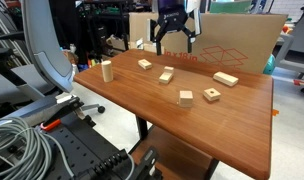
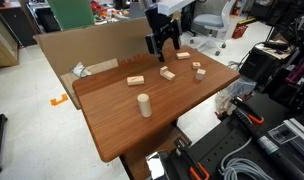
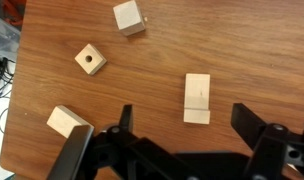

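My gripper point(image 1: 174, 48) hangs above the wooden table, its fingers spread wide with nothing held. In the wrist view, a pale rectangular block point(image 3: 197, 92) lies on the tabletop within the span between the two fingertips, nearer the right one. That block point(image 1: 167, 75) is lying flat near the table's middle in exterior view 1, below the gripper and apart from it. Exterior view 2 also has the gripper point(image 2: 163, 48) over the block point(image 2: 167, 73), with a clear gap of air between.
A cube point(image 1: 185, 98), a square piece with a small hole point(image 3: 90, 59), a long block point(image 1: 225, 79) and another small block point(image 1: 144, 64) lie around. An upright cylinder point(image 1: 107, 71) stands near one table end. Cardboard point(image 2: 112, 50) walls one side. Bare wood point(image 1: 232, 130) fills the near right.
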